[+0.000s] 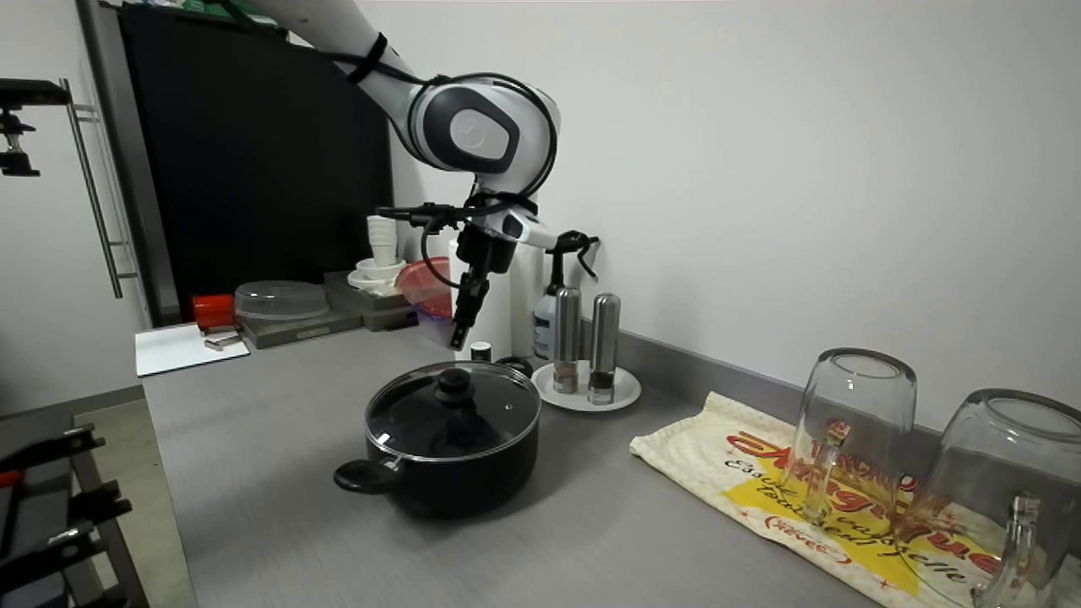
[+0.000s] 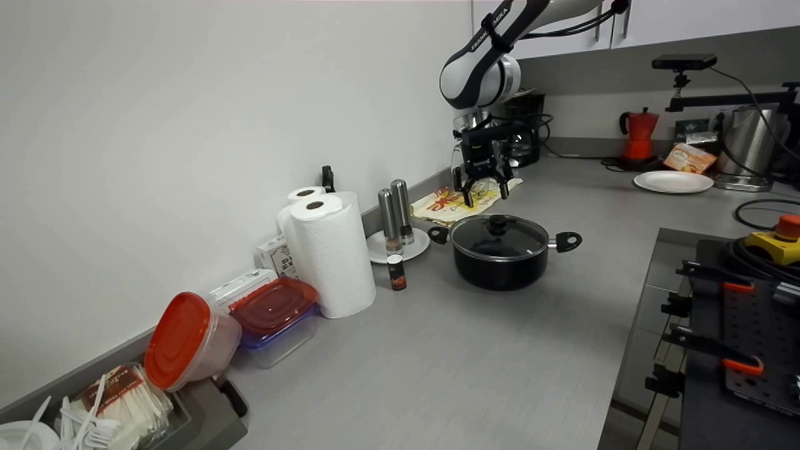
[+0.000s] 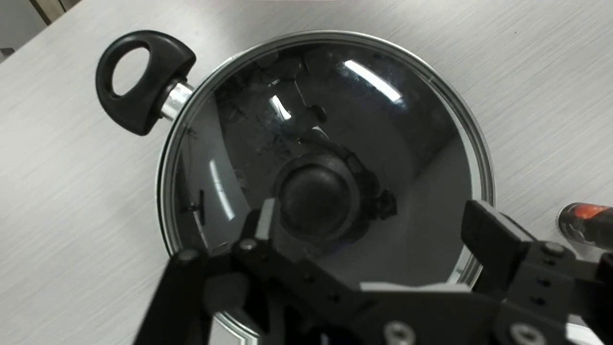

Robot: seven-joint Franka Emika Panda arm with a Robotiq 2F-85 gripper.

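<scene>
A black two-handled pot (image 1: 469,481) stands on the grey counter, covered by a glass lid (image 1: 415,410) with a steel rim. The lid's round black knob (image 1: 455,384) sits at its centre; from above, the knob (image 3: 316,198) shows just beyond my left finger. My gripper (image 2: 485,199) hangs over the pot, apart from the lid. Its two fingers (image 3: 497,235) are spread wide in the wrist view, with nothing held between them. One pot handle (image 3: 143,80) points to the upper left there, while the other is out of that view.
Two steel grinders (image 1: 603,350) stand on a white plate (image 1: 623,393) by the wall, near a small spice jar (image 2: 395,274). Paper towel rolls (image 2: 334,259) stand farther along. Two upturned glass mugs (image 1: 851,431) rest on a printed cloth (image 1: 699,456). Bare counter lies in front of the pot.
</scene>
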